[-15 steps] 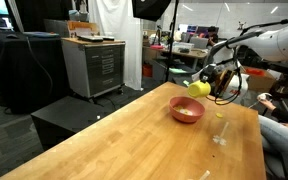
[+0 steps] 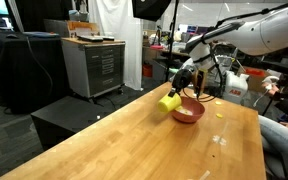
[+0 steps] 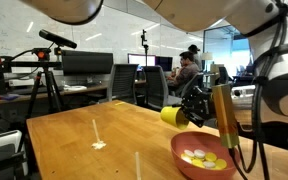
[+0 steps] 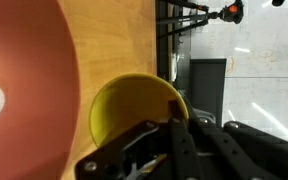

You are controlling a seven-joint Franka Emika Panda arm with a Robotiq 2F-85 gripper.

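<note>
A yellow cup (image 2: 170,103) hangs tilted on its side above the table, at the left edge of a red bowl (image 2: 190,115). My gripper is shut on the cup's side. Seen from the wrist, the cup (image 4: 134,105) spreads out in front of the dark fingers, and the bowl (image 4: 29,100) fills the left of that view. Several white and yellow pieces (image 3: 206,158) lie in the bowl. The cup's inside is hard to make out.
The wooden table (image 2: 114,140) is wide and clear to the left. Small pale items (image 3: 97,142) lie on it in the second exterior view. Dark cabinets (image 2: 94,68) stand behind the table.
The cup, held in my gripper, has moved left and down, from above the bowl to the bowl's left edge. The bowl appears to have stayed in place.
</note>
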